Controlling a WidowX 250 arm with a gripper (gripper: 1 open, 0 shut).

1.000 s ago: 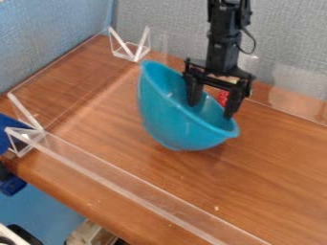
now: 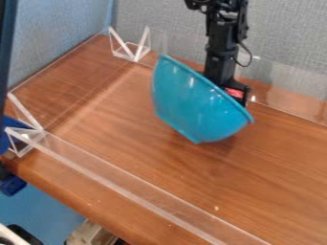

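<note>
A turquoise bowl (image 2: 192, 103) is tipped steeply on the wooden table (image 2: 153, 191), its outer side toward the camera. Behind it, at the upper right, my black gripper (image 2: 232, 88) reaches down. Its fingertips are largely hidden by the bowl, so what lies between them cannot be seen. A small red object shows just behind the bowl's right edge, by the gripper.
Clear low walls with white triangular brackets (image 2: 26, 134) border the table at the left, front and back. Grey padded panels stand behind. The right and front of the tabletop are clear.
The bowl has tipped further, turning more of its outside to the camera and shifting slightly right and up. The gripper has moved behind it, its fingers now mostly hidden.
</note>
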